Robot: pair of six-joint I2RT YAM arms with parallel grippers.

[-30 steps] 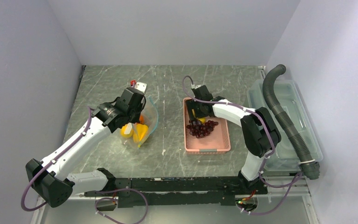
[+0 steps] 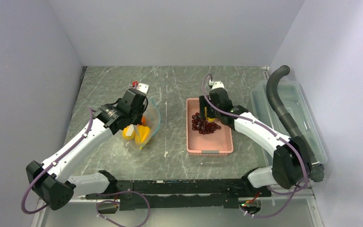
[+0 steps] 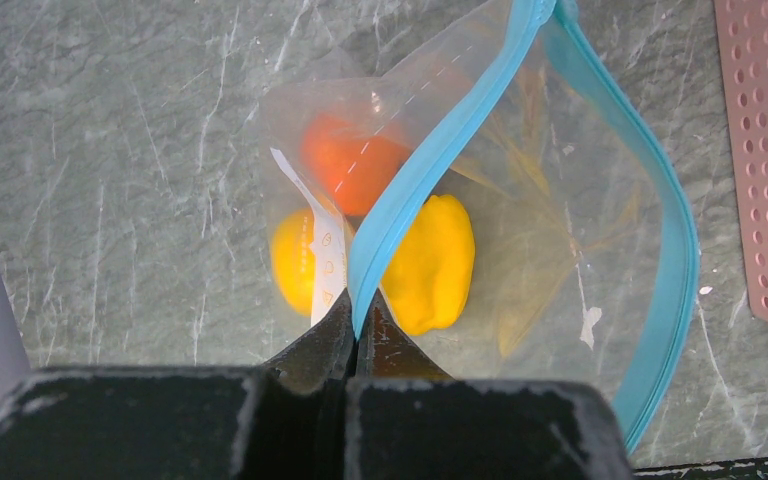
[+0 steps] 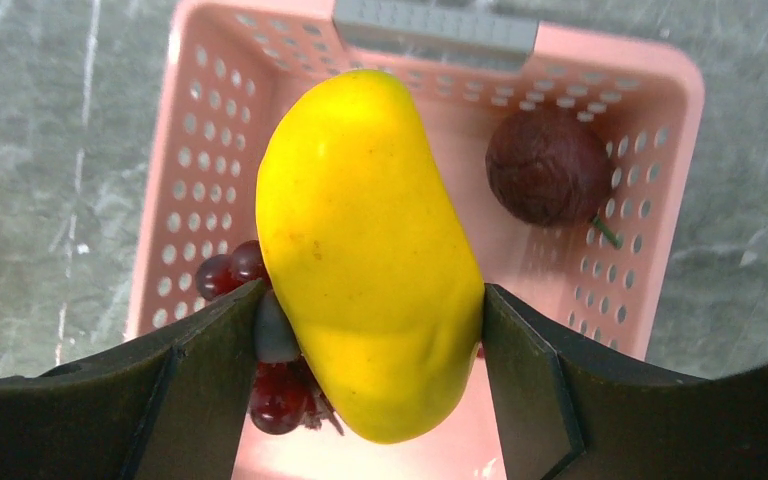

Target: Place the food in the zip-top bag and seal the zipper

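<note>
The clear zip top bag (image 3: 560, 300) lies with its blue zipper mouth spread open. My left gripper is shut on one zipper edge. Inside the bag show an orange fruit (image 3: 350, 160), a yellow round fruit (image 3: 293, 258) and a yellow pepper (image 3: 435, 265). My right gripper stands open over the pink basket (image 4: 610, 60), with a yellow mango (image 4: 365, 240) between its fingers; whether they grip it cannot be told. Dark red grapes (image 4: 278, 395) and a dark purple round food (image 4: 548, 168) are in the basket.
A clear plastic bin (image 2: 293, 94) stands at the right, with a ribbed grey hose (image 2: 283, 109) across it. Bare grey marbled table (image 2: 172, 137) separates bag from basket.
My right gripper has shifted to the right over the basket, and the yellow mango has moved right too. The grapes have shifted slightly. The left arm and bag look unmoved.
</note>
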